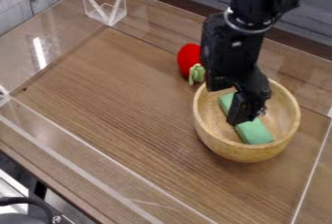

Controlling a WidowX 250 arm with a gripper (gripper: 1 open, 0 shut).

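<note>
A tan bowl [228, 143] sits at the right of the wooden table, holding a long green block [253, 129]. My dark gripper [227, 98] hangs low over the bowl, open, its body covering part of the bowl and block. Just behind the bowl, to the left, lies a red object [188, 59] with a green end, partly behind the gripper.
The table's left and middle [97, 121] are bare. A clear plastic piece [107, 5] stands at the back left. Dark cables or parts lie at the lower left edge.
</note>
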